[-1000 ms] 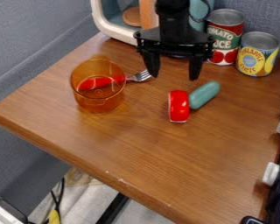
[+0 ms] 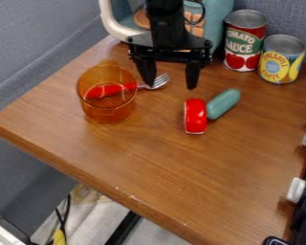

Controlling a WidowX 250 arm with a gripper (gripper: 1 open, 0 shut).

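My black gripper hangs open at the back middle of the wooden table, its two fingers pointing down with nothing seen between them. Below its left finger lies a fork with a red handle, which runs into an orange translucent cup on the left. Right of and below the gripper lie a red cylindrical object and a teal oblong object, side by side.
A tomato can and a yellow can stand at the back right. A pale-framed teal toy microwave sits behind the gripper. A dark appliance with white knobs lines the right edge. The front table is clear.
My gripper has moved left, from behind the red and teal objects toward the fork. The objects on the table look unmoved.
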